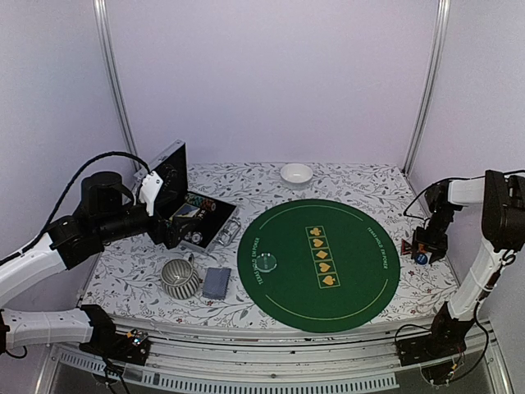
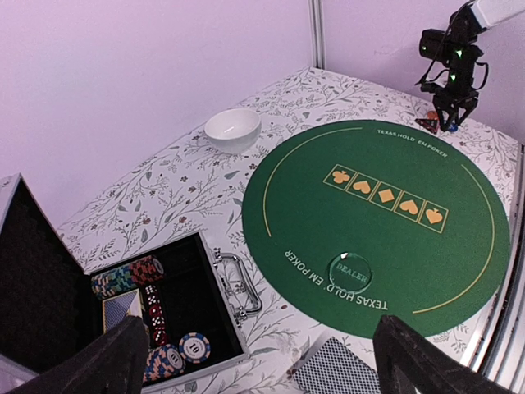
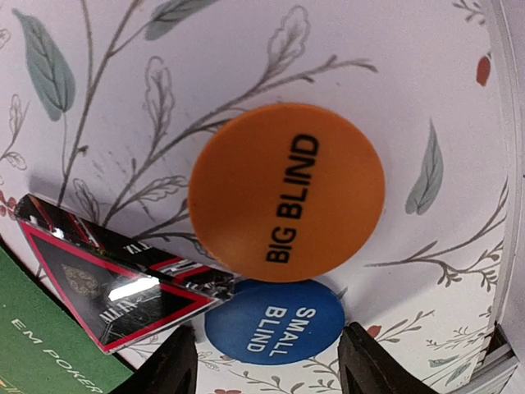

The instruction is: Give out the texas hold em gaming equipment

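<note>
My right gripper is low at the right edge beside the green mat [image 1: 279, 295], its fingers on either side of the blue SMALL BLIND button [image 3: 275, 324]; whether they touch it I cannot tell. The orange BIG BLIND button [image 3: 286, 193] and a red-black triangular piece [image 3: 107, 295] lie beside it. My left gripper hangs open above the left side, near the open case [image 2: 221, 345] of chips [image 2: 127, 277]. A clear DEALER disc [image 2: 350, 272] lies on the mat, with card outlines [image 1: 321, 256] printed at its middle.
A white bowl [image 1: 296, 174] stands at the back. A striped pot [image 1: 179, 283] and a grey-blue pad [image 1: 215, 283] sit front left. Bare patterned table surrounds the mat at back and front right.
</note>
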